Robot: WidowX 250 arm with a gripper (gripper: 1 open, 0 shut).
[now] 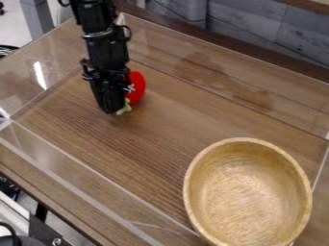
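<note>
My black gripper [113, 101] reaches down from the top left to just above the wooden table. A red round object [137, 86] sits just behind it, partly hidden by the gripper. A small pale greenish thing [122, 109] shows at the fingertips, too small to make out. Whether the fingers are open or shut on something is unclear.
A large round cream bowl [247, 192] stands at the lower right. The middle and back right of the wooden table [218, 96] are clear. The table's left edge runs along the lower left, with dark gear beyond it.
</note>
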